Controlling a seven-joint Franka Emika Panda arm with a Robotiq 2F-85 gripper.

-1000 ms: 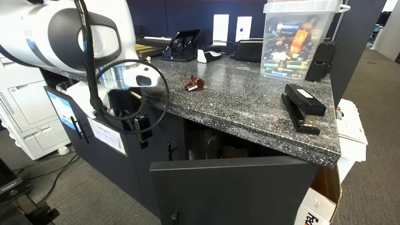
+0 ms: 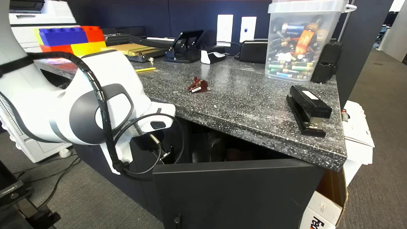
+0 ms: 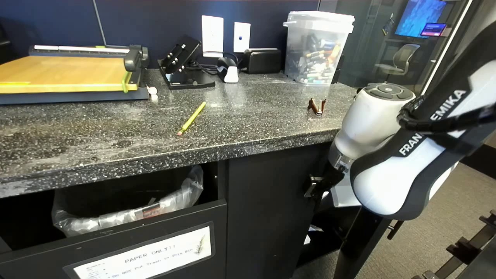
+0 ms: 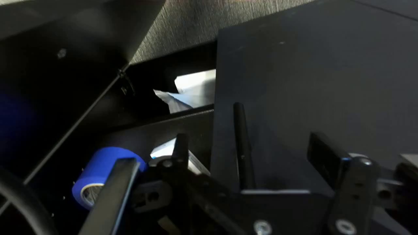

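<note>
My gripper is open, its two fingers (image 4: 181, 150) set wide apart in the wrist view. In that view a black bar handle (image 4: 243, 147) on a dark cabinet door (image 4: 313, 86) appears between them; whether either finger touches it I cannot tell. In exterior view 2 the gripper (image 3: 314, 186) is low at the cabinet front, under the counter edge. Exterior view 1 has it largely in shadow and behind the cable loop. Another door (image 2: 236, 194) stands swung out, its handle (image 2: 177, 220) near the lower edge.
Inside the open cabinet are a blue tape roll (image 4: 104, 168) and white paper (image 4: 198, 88). On the counter (image 2: 236, 103) are a red staple remover (image 2: 198, 85), a stapler (image 2: 309, 108), a yellow pencil (image 3: 191, 119) and a battery tub (image 2: 301, 42). The counter edge overhangs the gripper area.
In exterior view 1 the arm has come lower and the gripper has shifted right, toward the door handle beside the open cabinet. The swung-out door and counter items look unmoved.
</note>
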